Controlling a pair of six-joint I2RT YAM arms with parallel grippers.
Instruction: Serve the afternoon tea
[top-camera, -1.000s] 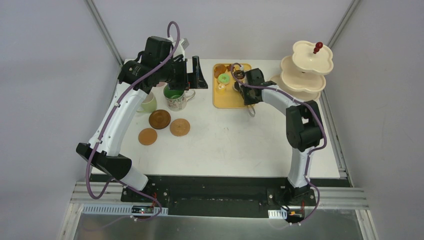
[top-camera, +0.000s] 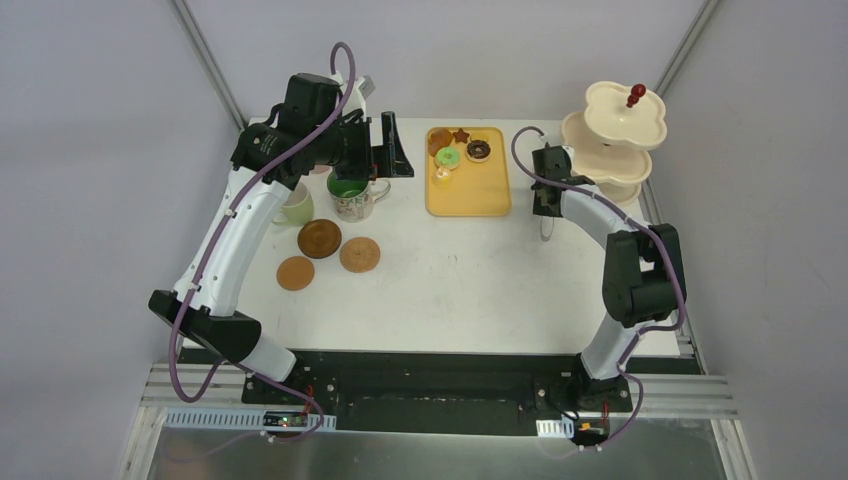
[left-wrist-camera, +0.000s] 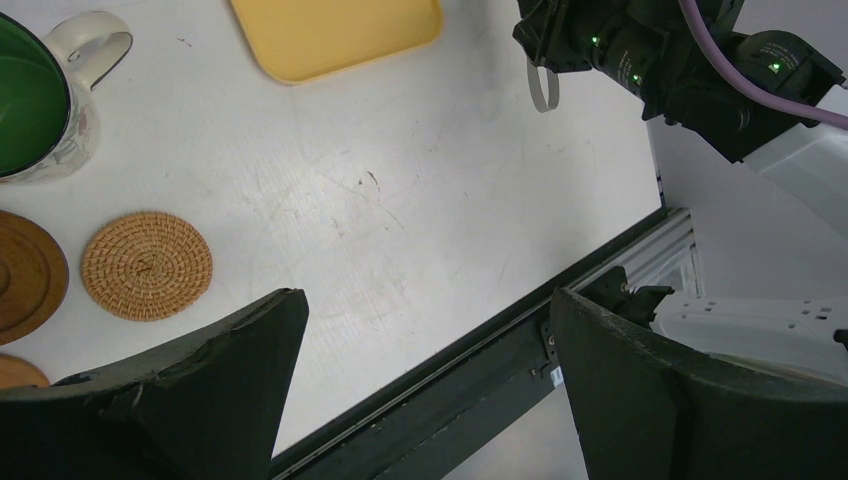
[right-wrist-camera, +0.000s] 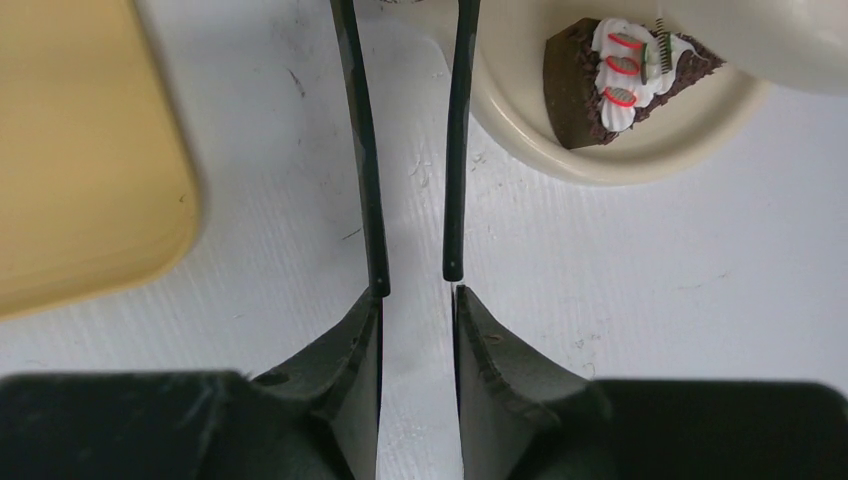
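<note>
My right gripper (top-camera: 547, 203) is closed around tongs, whose two dark green arms (right-wrist-camera: 455, 150) reach forward in the right wrist view. Their grey loop (left-wrist-camera: 543, 88) sticks out behind; the tips are out of frame. This gripper stands between the yellow tray (top-camera: 468, 205) and the cream tiered stand (top-camera: 623, 115). A chocolate cake slice (right-wrist-camera: 635, 70) rests on a lower tier. In the tray lie a green-iced donut (top-camera: 447, 158), a dark donut (top-camera: 478, 150) and other sweets. My left gripper (top-camera: 393, 147) is open and empty, high over the table.
On the left stand a patterned cup (top-camera: 352, 207) with green inside and a pale green cup (top-camera: 297, 208). Near them lie a dark wooden disc (top-camera: 319, 239) and woven coasters (top-camera: 360, 254). The middle and front of the white table are clear.
My right gripper has moved rightward with the tongs, from over the tray to beside the stand. The dark donut is now uncovered. The left arm has shifted only slightly.
</note>
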